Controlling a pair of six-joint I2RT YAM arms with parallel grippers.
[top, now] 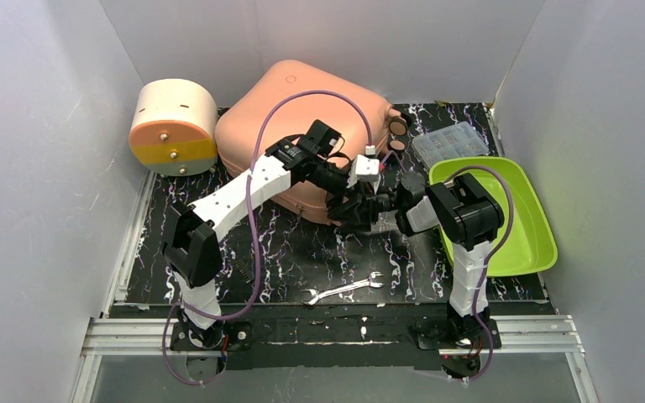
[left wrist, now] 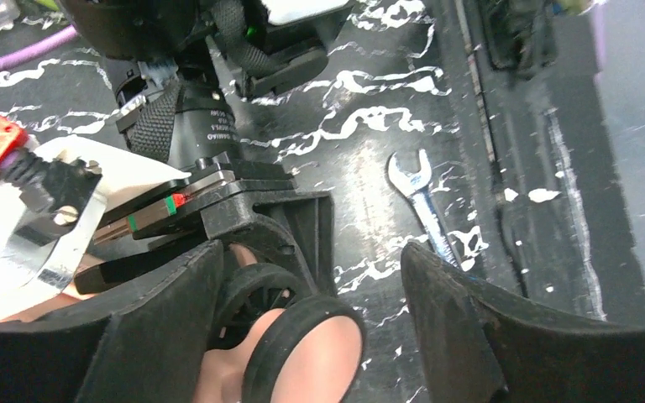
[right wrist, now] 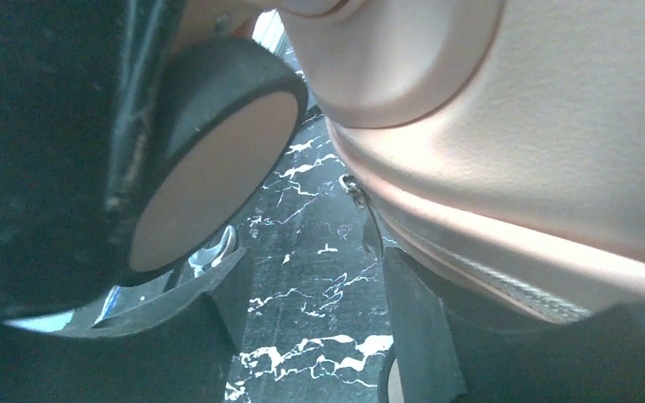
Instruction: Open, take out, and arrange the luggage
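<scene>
A peach suitcase [top: 302,92] lies on the dark marbled table at the back centre. Both grippers meet at its front right corner, overlapping in the top view. In the left wrist view my left gripper has its fingers apart around a suitcase wheel [left wrist: 315,357]; whether they touch it is unclear. In the right wrist view my right gripper is open beside the suitcase's zipped edge [right wrist: 504,285], with a wheel [right wrist: 214,185] at its left and bare table between the fingertips.
A green tray [top: 529,243] is at the right, a clear compartment box [top: 449,143] behind it. A small drawer unit [top: 172,117] stands at the left. A wrench lies near the front edge.
</scene>
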